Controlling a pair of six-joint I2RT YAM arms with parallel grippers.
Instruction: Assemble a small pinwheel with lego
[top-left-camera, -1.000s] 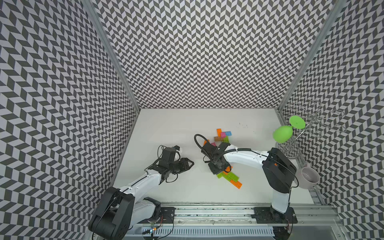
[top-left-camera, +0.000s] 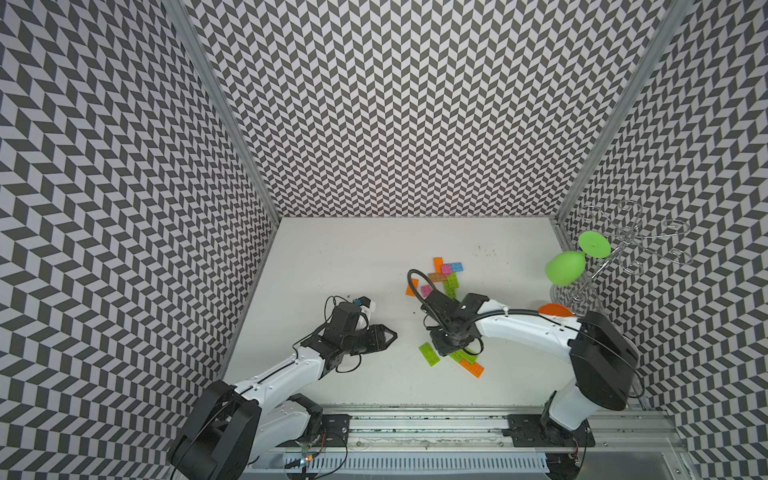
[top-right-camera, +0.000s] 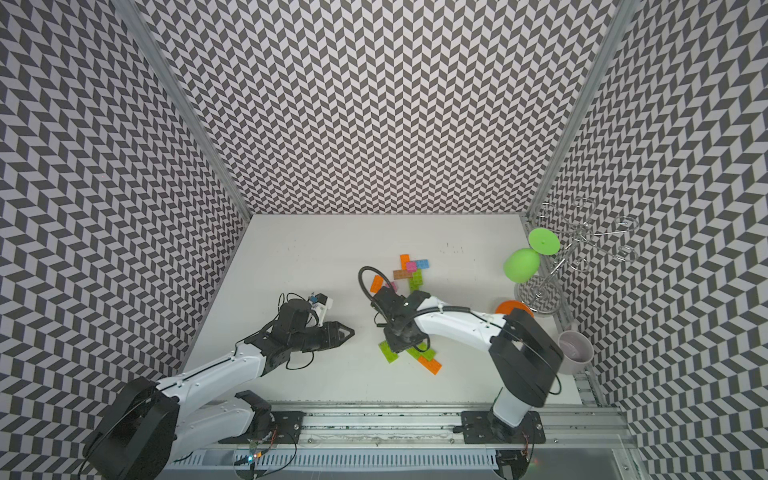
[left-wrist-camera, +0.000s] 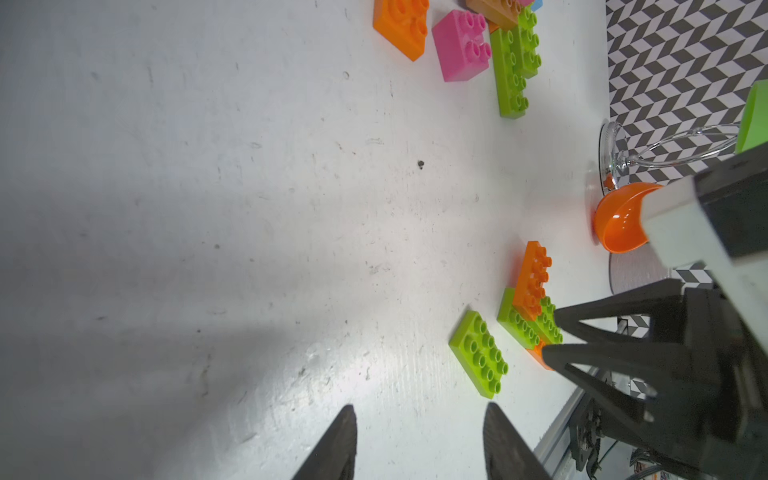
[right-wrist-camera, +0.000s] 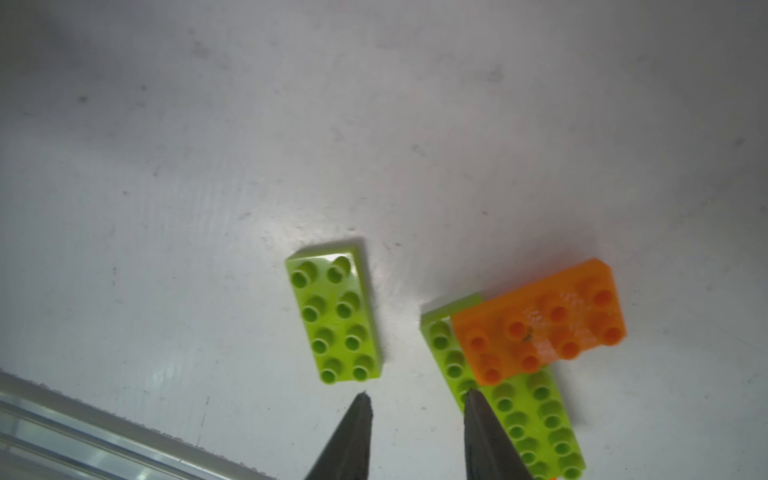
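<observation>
A loose green brick (right-wrist-camera: 336, 316) lies flat, studs up, in the right wrist view. To its right, an orange brick (right-wrist-camera: 540, 320) sits across the end of a longer green piece (right-wrist-camera: 520, 416); a second orange brick (top-left-camera: 473, 368) shows at the other end. My right gripper is above these bricks, fingers parted and nothing between them. Over bare table to the left, my left gripper stands open and empty, its fingers apart. Farther back is a pinwheel-like cluster with a brown brick (top-left-camera: 437, 277), a blue brick (top-left-camera: 457, 267) and a pink brick (top-left-camera: 446, 269) on top.
A separate pink brick (left-wrist-camera: 462, 46) and an orange brick (left-wrist-camera: 402, 25) lie near the cluster. On the right stand an orange cup (left-wrist-camera: 626, 217), a wire rack with a green cup (top-left-camera: 565, 268), and a grey cup (top-right-camera: 574, 352). The table's left side is free.
My right gripper has shifted to the right and toward the front, and has risen a little. The loose green brick now shows fully beside it. My left gripper has moved slightly right and nearer the front.
</observation>
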